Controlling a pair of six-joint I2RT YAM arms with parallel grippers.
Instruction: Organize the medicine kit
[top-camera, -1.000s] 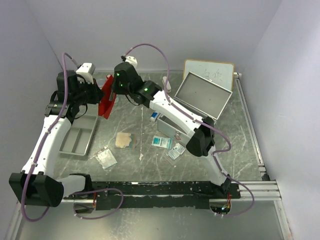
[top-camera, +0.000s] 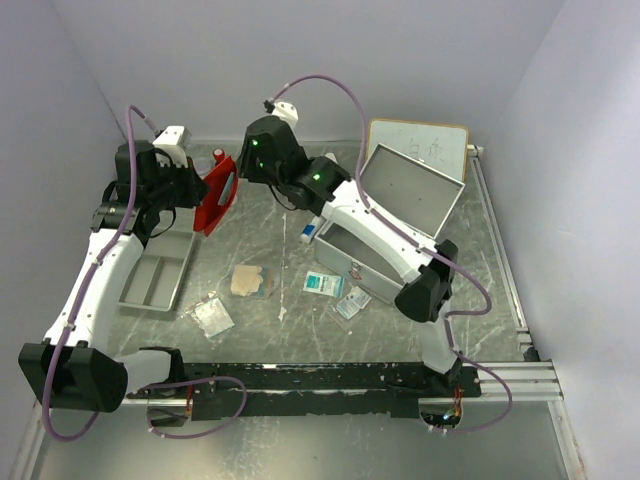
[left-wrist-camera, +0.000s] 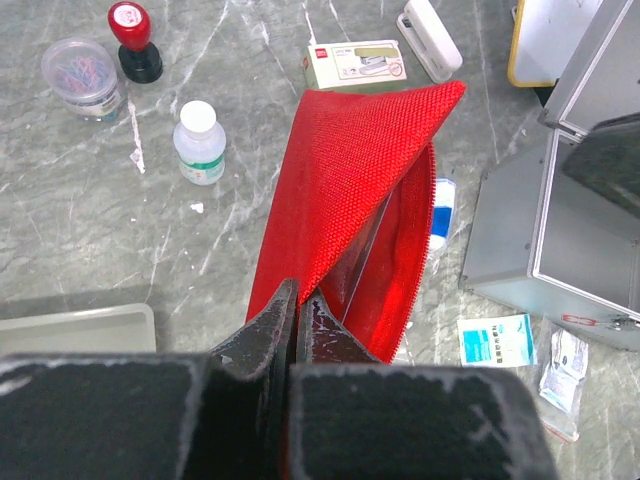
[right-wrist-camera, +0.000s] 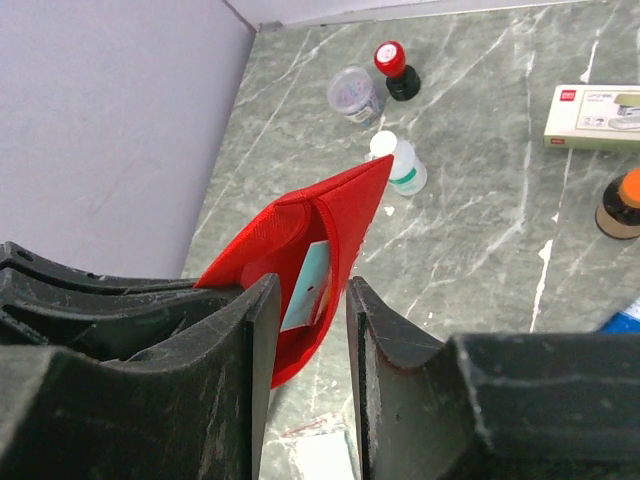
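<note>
A red zip pouch (top-camera: 216, 195) hangs above the table, with my left gripper shut on its edge. In the right wrist view the pouch (right-wrist-camera: 345, 215) gapes along its zip, and a pale flat item (right-wrist-camera: 307, 285) shows inside. My right gripper is open, apart from the pouch and to its right, with nothing held between its fingers. The grey metal medicine box (top-camera: 352, 262) stands at the right with its lid (top-camera: 408, 190) up. What else the pouch holds is hidden.
A white bottle (left-wrist-camera: 200, 145), a clear jar (left-wrist-camera: 85, 80) and a red-topped stamp (left-wrist-camera: 135, 40) stand behind the pouch. A grey tray (top-camera: 158, 275) lies at left. Several packets, including a teal-and-white one (top-camera: 323, 284), lie in front. Bare table lies between.
My right gripper has moved away from the pouch toward the right and up. The pouch's opening shows wider and turned more toward the top view. The left arm has stayed put.
</note>
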